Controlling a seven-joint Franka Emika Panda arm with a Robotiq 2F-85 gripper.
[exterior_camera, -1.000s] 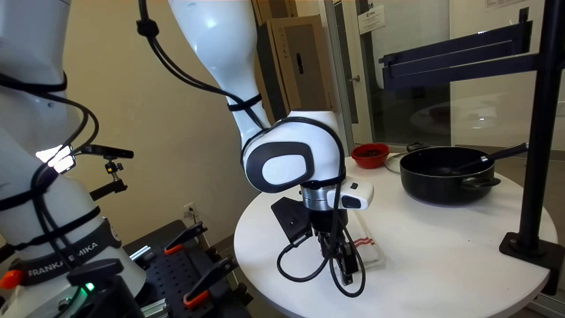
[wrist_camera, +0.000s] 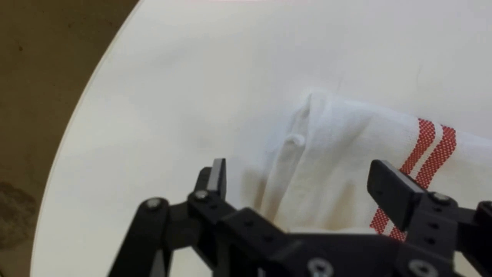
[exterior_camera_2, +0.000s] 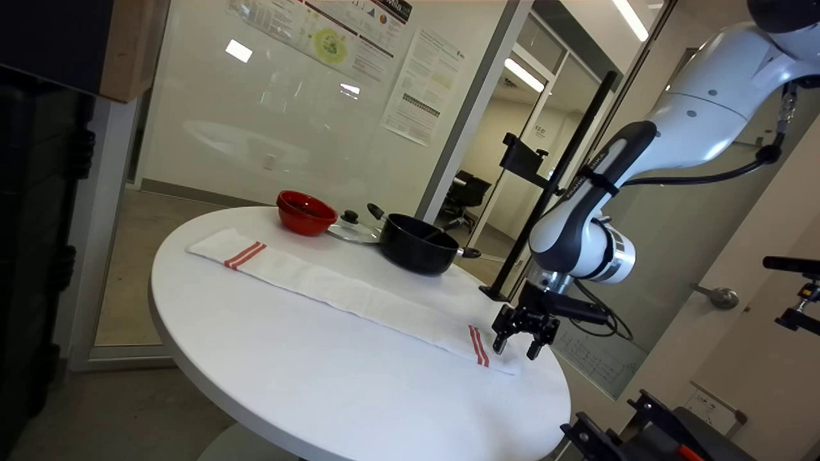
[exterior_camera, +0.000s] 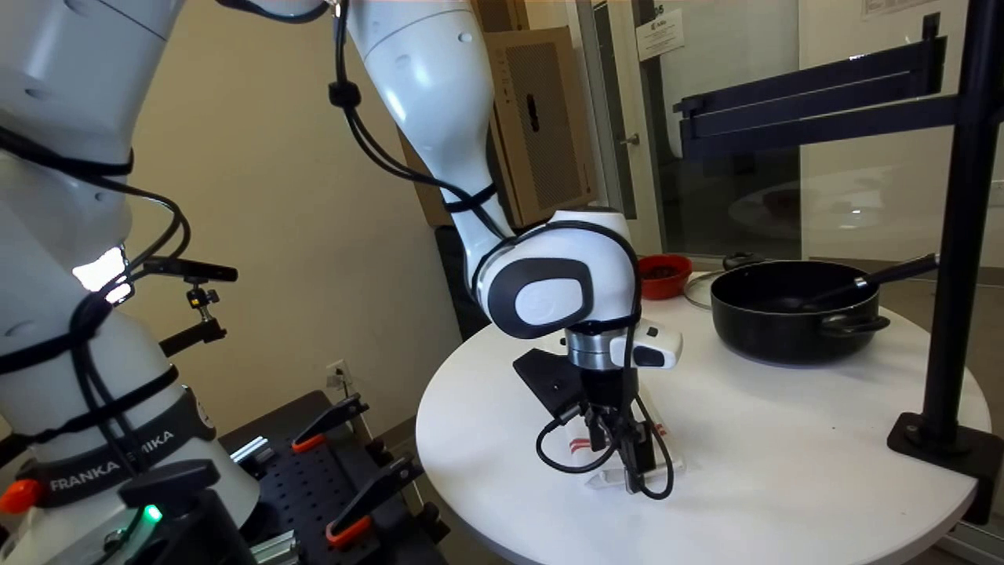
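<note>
A long, narrow-folded white towel (exterior_camera_2: 338, 291) with red stripes near both ends lies across the round table. Over its near end is my gripper (exterior_camera_2: 516, 350), pointing down and open, with nothing held. In the wrist view the fingers (wrist_camera: 392, 191) straddle the towel's end edge: one stands beyond it over bare table, the other over the towel by the red stripes. The towel's folded end (wrist_camera: 323, 152) shows loose, layered edges between them. From exterior view 1 the gripper (exterior_camera: 632, 475) hides most of that end. Whether the fingertips touch the cloth, I cannot tell.
A black pot (exterior_camera: 795, 315) with a utensil in it, a glass lid (exterior_camera_2: 355, 230) and a red bowl (exterior_camera_2: 305, 214) stand at the back. A black post (exterior_camera: 951, 235) is clamped to the table's edge. The table's front (exterior_camera_2: 307, 376) is bare.
The arm and gripper have shifted right in exterior view 1 and now cover more of the towel's striped end. The pot and bowl have stayed put.
</note>
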